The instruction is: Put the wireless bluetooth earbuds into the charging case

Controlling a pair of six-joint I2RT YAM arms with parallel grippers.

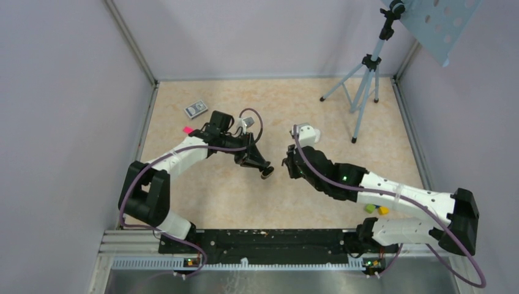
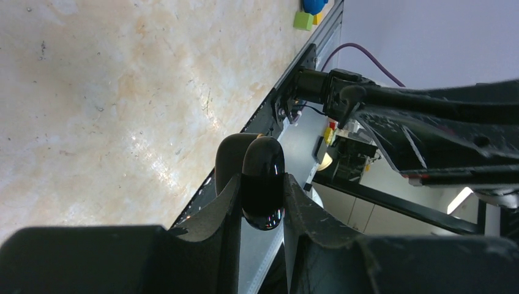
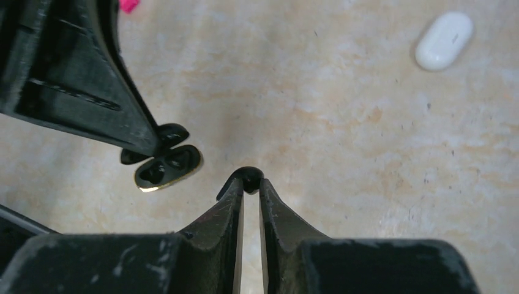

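The black charging case (image 3: 169,160) has its lid raised, and two earbud hollows show in its base. My left gripper (image 1: 263,166) is shut on this case and holds it over the middle of the table; the left wrist view shows the glossy case (image 2: 263,184) pinched between the fingertips. To the right of the case, my right gripper is shut on a small black earbud (image 3: 246,177) that pokes out past its fingertips. A gap separates earbud and case. Only one earbud can be made out.
A white oval object (image 3: 445,40) lies behind the right gripper. At the back left are a boxed item (image 1: 196,109) and a pink piece (image 1: 188,130). Green (image 2: 303,21) and yellow blocks sit near the right front edge. A tripod (image 1: 365,73) stands at the back right.
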